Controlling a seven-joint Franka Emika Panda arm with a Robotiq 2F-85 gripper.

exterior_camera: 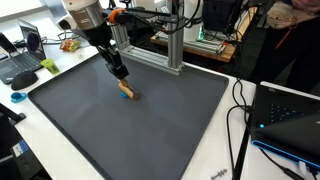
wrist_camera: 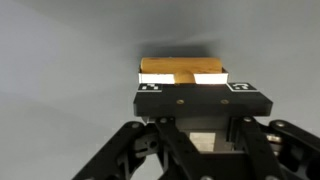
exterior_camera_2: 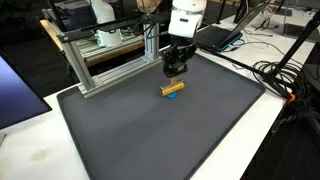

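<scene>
A T-shaped wooden piece (wrist_camera: 183, 65), orange-brown, hangs from my gripper (exterior_camera_2: 173, 76), its crossbar down and its short stem up. In the wrist view, the fingers are shut on that stem, with pale finger surfaces (wrist_camera: 212, 78) on either side of it. The same wooden piece (exterior_camera_2: 173, 89) lies slanted below the fingers in exterior view 2, low over the dark grey board (exterior_camera_2: 130, 125). A small blue thing (exterior_camera_2: 171, 96) shows just under it, partly covered. Whether the wood touches the blue thing or the board, I cannot tell.
Most of the board in front of the gripper is bare. A metal frame (exterior_camera_2: 113, 73) stands along its back edge. Black cables (exterior_camera_2: 272, 72) lie beyond one corner. A green item (exterior_camera: 49, 65) and a blue item (exterior_camera: 18, 97) sit off the board at the left in exterior view 1.
</scene>
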